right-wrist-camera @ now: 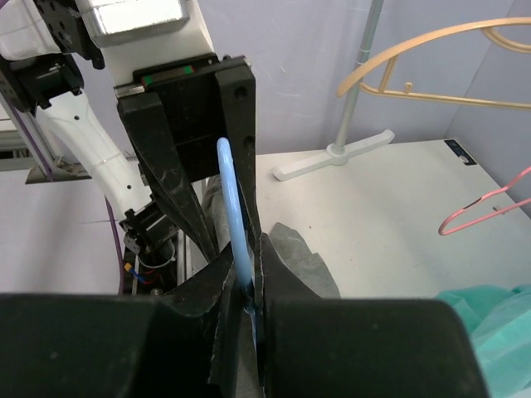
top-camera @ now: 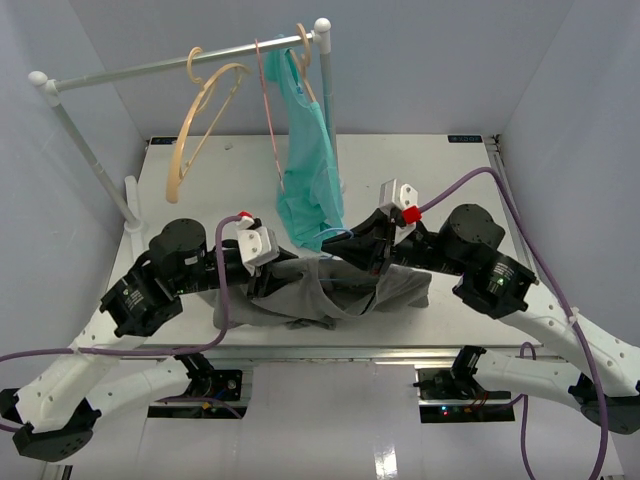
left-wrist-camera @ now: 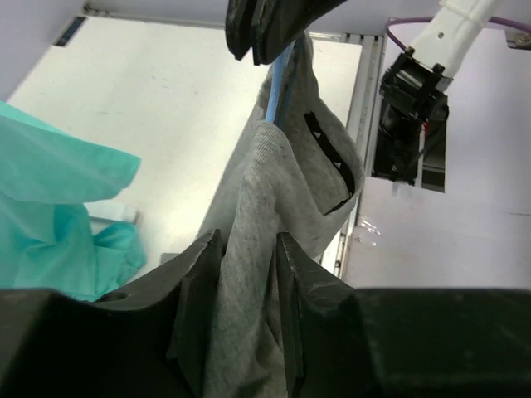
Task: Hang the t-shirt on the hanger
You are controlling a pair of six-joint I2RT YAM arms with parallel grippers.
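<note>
The grey T-shirt (top-camera: 350,300) lies bunched at the table's front, with a blue hanger (right-wrist-camera: 232,207) inside it, its hook upright. In the left wrist view my left gripper is open around a fold of the grey shirt. My right gripper is shut on the blue hanger near its hook, above the shirt; in the top view it is just right of the left gripper.
A rack (top-camera: 150,68) stands behind, holding wooden hangers (top-camera: 183,140), a pink hanger (top-camera: 268,110) and a teal shirt (top-camera: 305,170). The table (top-camera: 410,170) is clear at back right.
</note>
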